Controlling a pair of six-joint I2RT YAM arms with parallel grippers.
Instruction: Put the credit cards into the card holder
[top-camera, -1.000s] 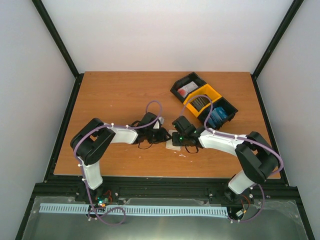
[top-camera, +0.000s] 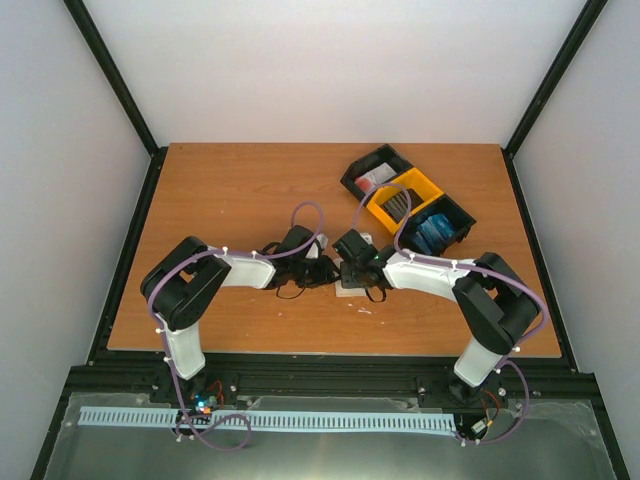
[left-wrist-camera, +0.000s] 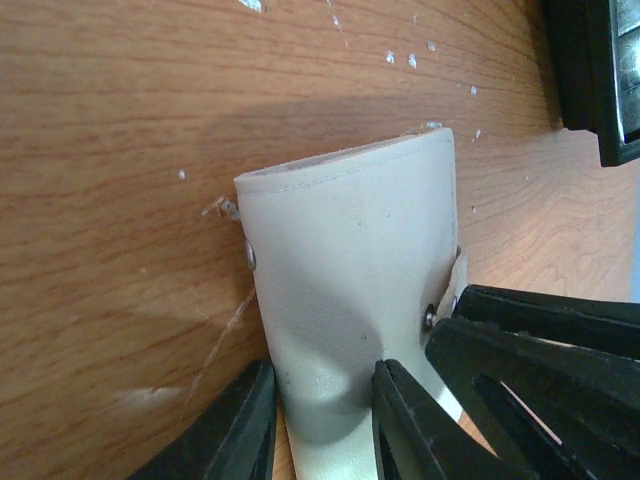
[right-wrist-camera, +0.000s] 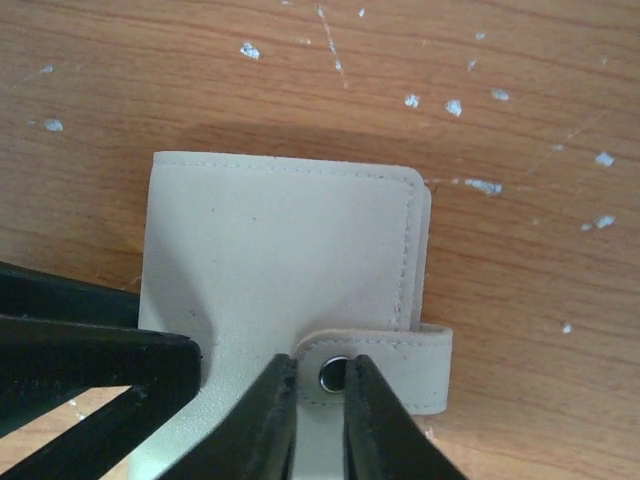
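Observation:
The white card holder (top-camera: 350, 291) lies on the table between the two arms, mostly covered by them in the top view. My left gripper is shut on the holder (left-wrist-camera: 350, 240), its fingers on either side of the white cover. In the right wrist view the holder (right-wrist-camera: 270, 240) shows its unfastened strap (right-wrist-camera: 415, 365) with a round metal snap (right-wrist-camera: 334, 374). My right gripper is part open above that strap; the snap shows between its fingertips, and contact is hard to tell. No credit card can be made out in the holder.
At the back right stand joined bins: a black one (top-camera: 347, 181) with red and white items, a yellow one (top-camera: 425, 186) with dark items, and a black one (top-camera: 465, 220) with blue items. The table's left half (top-camera: 210, 190) is mostly clear.
The right arm has moved a little left, bringing its gripper closer to the left one over the holder. My left arm and the bins have stayed put.

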